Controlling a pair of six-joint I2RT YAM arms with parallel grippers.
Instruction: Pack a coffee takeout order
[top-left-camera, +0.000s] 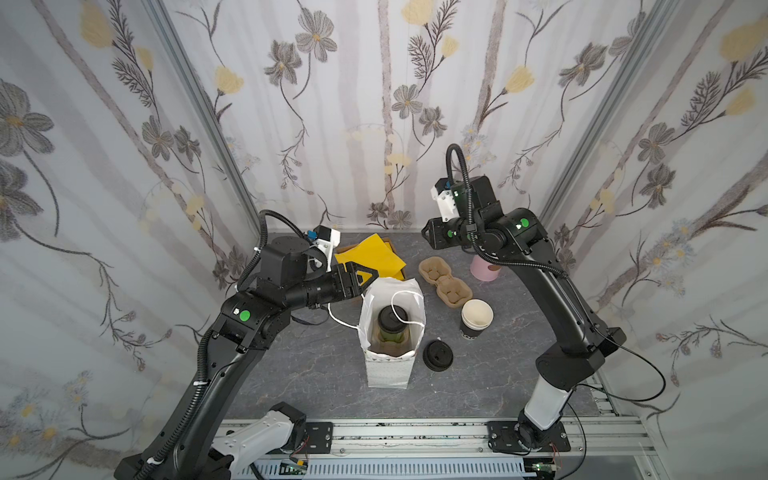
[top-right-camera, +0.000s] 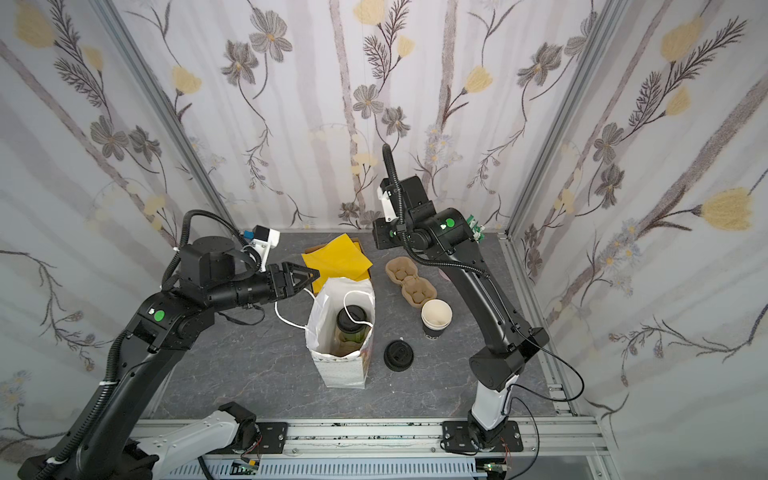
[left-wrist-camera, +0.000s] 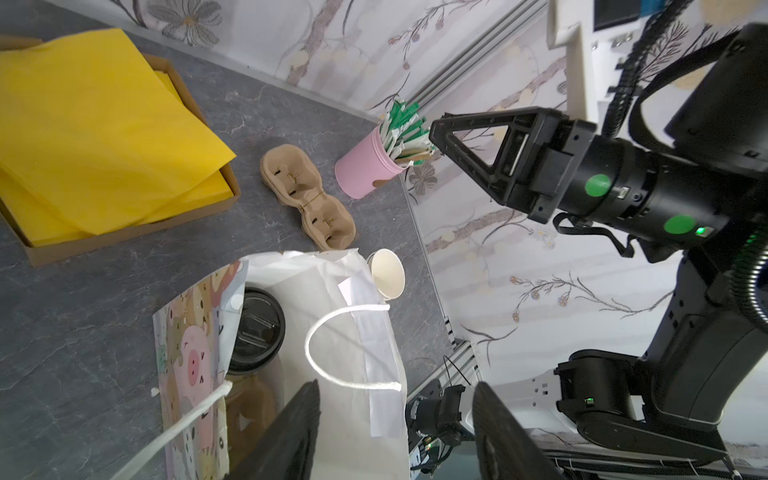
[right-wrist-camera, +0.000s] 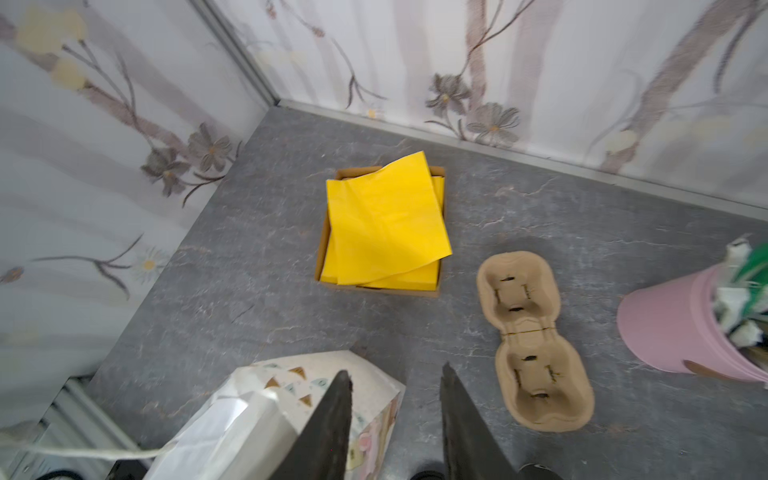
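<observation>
The white paper bag (top-left-camera: 390, 369) stands upright with its mouth open. Inside it, a black-lidded cup (top-left-camera: 393, 320) sits in a brown cardboard carrier (left-wrist-camera: 249, 404). My left gripper (top-left-camera: 369, 277) is open by the bag's back left rim, gripping nothing that I can see. Up at the back right, clear of the bag, my right gripper is open and empty. A lidless white cup (top-left-camera: 477, 313) stands on the table right of the bag, and a loose black lid (top-left-camera: 437, 354) lies between them.
Yellow napkins (right-wrist-camera: 388, 220) fill a shallow box at the back. An empty two-cup carrier (right-wrist-camera: 529, 340) lies right of it, near a pink cup (right-wrist-camera: 672, 320) of green-and-white sticks. The table's front right is bare.
</observation>
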